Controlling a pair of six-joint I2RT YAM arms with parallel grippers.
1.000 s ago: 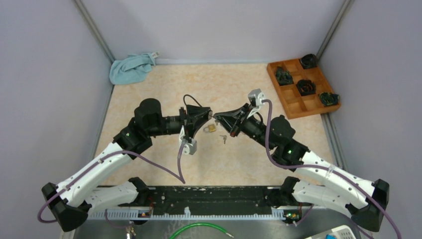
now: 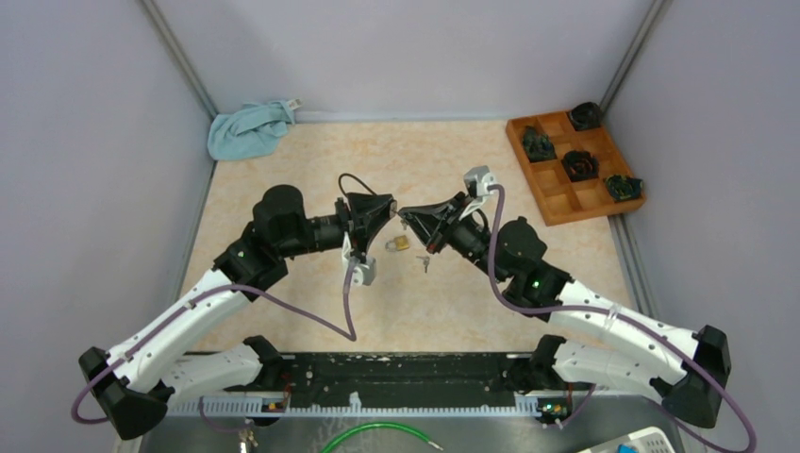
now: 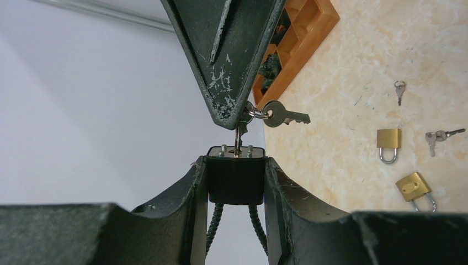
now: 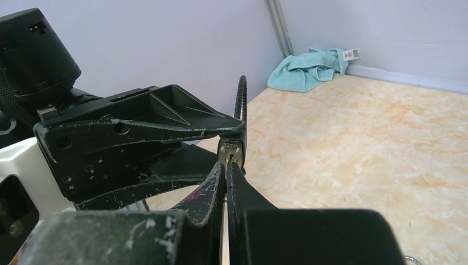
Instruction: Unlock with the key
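In the left wrist view, my left gripper is shut on the sides of a black padlock (image 3: 235, 187). Two ends of its dark cable shackle (image 3: 256, 223) run downward. The lock's metal end face (image 4: 230, 149), marked 30mm, shows in the right wrist view. My right gripper is shut at that face, its tips very close to the keyhole. A thin key (image 3: 238, 142) stands between the right gripper's tips and the lock, its lower end at the keyhole; how deep it sits cannot be seen. A second key (image 3: 286, 116) dangles from the same ring (image 3: 256, 113).
Brass padlocks (image 3: 389, 139) and loose keys (image 3: 399, 91) lie on the marbled table below the grippers. A wooden compartment tray (image 2: 557, 206) is at the back right, a blue towel (image 2: 247, 132) at the back left. Open tabletop surrounds them.
Both grippers have shifted slightly leftward and toward the back in the top view, staying tip to tip. The right arm has swung a little left too.
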